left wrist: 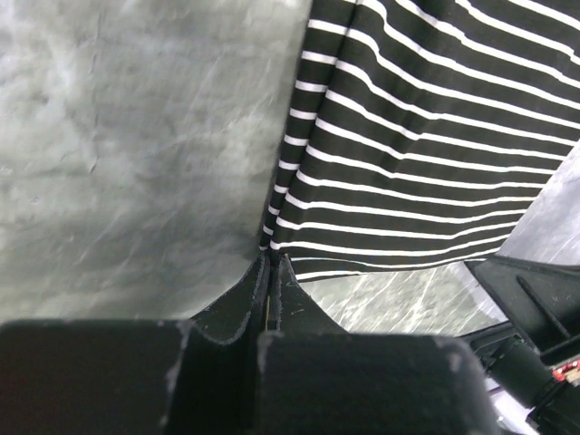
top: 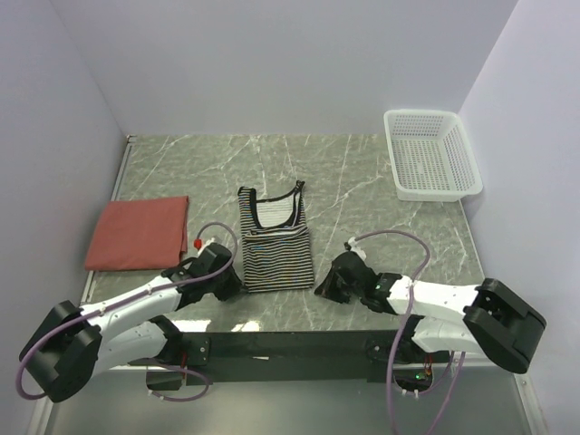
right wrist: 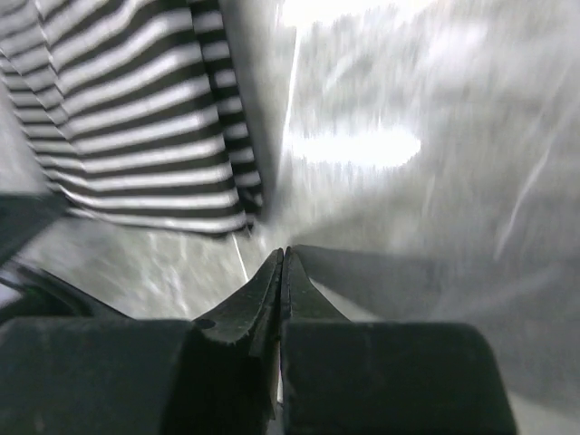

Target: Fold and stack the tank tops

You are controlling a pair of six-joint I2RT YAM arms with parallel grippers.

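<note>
A black-and-white striped tank top [top: 277,265] lies on the marble table, its straps and neckline toward the back and its hem toward me. At the hem's left corner my left gripper is shut on the striped fabric [left wrist: 390,172]. My right gripper is shut with nothing between its fingers, its tips just off the tank top's right hem corner [right wrist: 246,214]. In the top view both grippers, left [top: 243,288] and right [top: 319,290], sit low beside the hem's two ends.
A folded red cloth [top: 138,234] lies at the left of the table. The white basket [top: 435,195] stands empty at the back right. Bare marble [top: 344,163] lies behind and right of the tank top. The table's front edge is close behind both grippers.
</note>
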